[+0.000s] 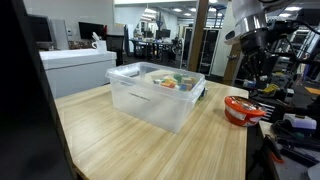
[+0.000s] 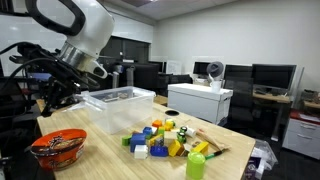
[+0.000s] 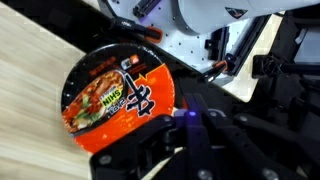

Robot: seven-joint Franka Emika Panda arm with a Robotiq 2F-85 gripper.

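Note:
A red and orange noodle bowl (image 1: 242, 110) stands at the table's right end in exterior view 1. In exterior view 2 the same bowl (image 2: 58, 149) is at the lower left. From the wrist, its round top (image 3: 118, 97) shows with dark edges and an orange label. My gripper is shut beside the bowl's edge in that view, with nothing visible between its fingers. Exterior view 2 has the gripper (image 2: 48, 108) above the bowl and apart from it; its fingertips are small and dark there.
A clear plastic bin (image 1: 155, 97) stands on the wooden table (image 1: 120, 140). Several coloured blocks (image 2: 160, 140) lie loose beside it, among them a green cylinder (image 2: 195, 166). Bare tabletop lies in front of the bin in exterior view 1.

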